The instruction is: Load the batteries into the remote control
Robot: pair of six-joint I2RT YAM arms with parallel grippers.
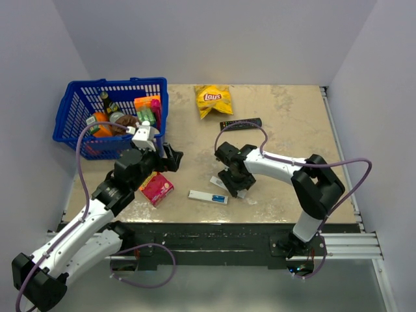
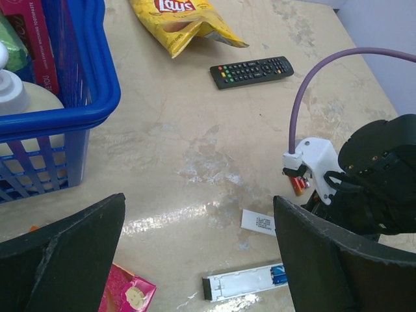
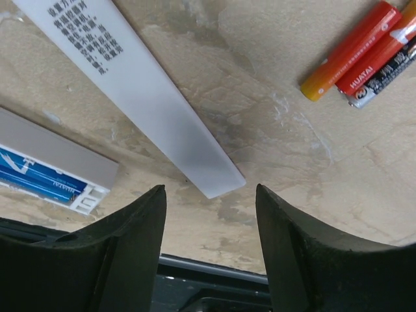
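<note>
The white remote (image 1: pixel 205 195) lies at the front middle, its battery bay open with blue cells inside (image 3: pixel 39 175). Beside it lies the long white cover (image 3: pixel 156 117) with printed text. Several loose batteries (image 3: pixel 361 52), red-orange and dark, lie together at the upper right of the right wrist view. My right gripper is open low over the cover's end, nothing between its fingers. My left gripper stands open above the table by the basket, also empty.
A blue basket (image 1: pixel 65 114) of groceries fills the back left, a red box (image 1: pixel 157 188) in front of it. A chips bag (image 1: pixel 213 101) and black remote (image 1: pixel 240 123) lie at the back. The right side of the table is mostly clear.
</note>
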